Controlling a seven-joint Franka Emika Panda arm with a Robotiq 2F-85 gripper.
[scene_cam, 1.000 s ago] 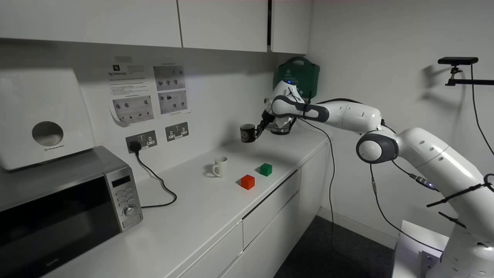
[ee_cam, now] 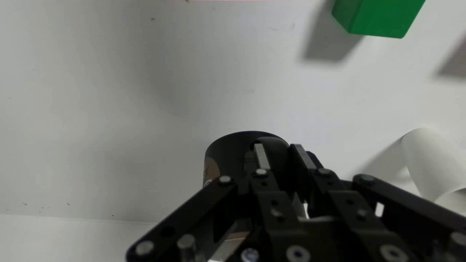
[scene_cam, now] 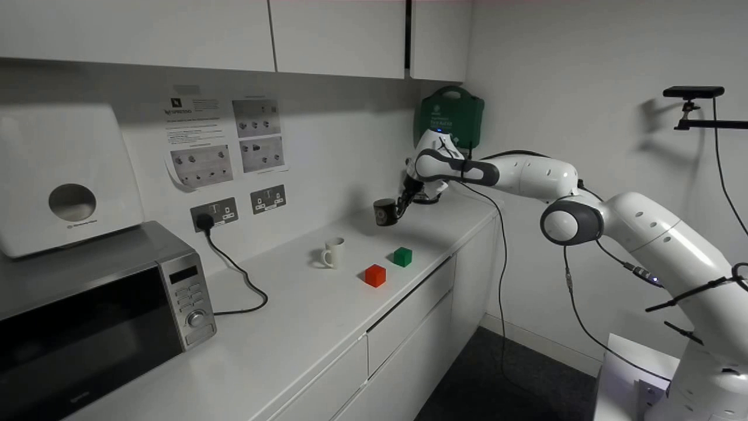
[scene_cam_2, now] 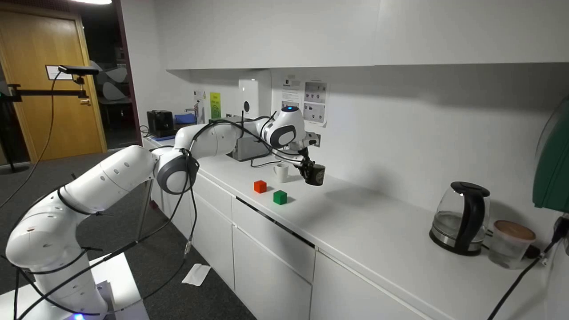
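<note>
A black mug with a round emblem hangs above the counter, roughly upright, and my gripper is shut on its handle side. In the wrist view the mug lies partly behind the gripper, whose dark fingers close around the handle; its lower part is hidden. On the counter a white mug stands upright, its handle toward the microwave. A red cube and a green cube rest near the front edge, apart from each other.
The microwave stands partway along the counter, with a tap and a black machine beyond it toward one end. At the other end stand a glass kettle and a lidded jar. Bare counter lies between the held mug and the kettle. Cabinets hang overhead.
The gripper and black mug have moved down and slightly to the right in exterior view 1, closer to the counter. The white mug and both cubes have not moved.
</note>
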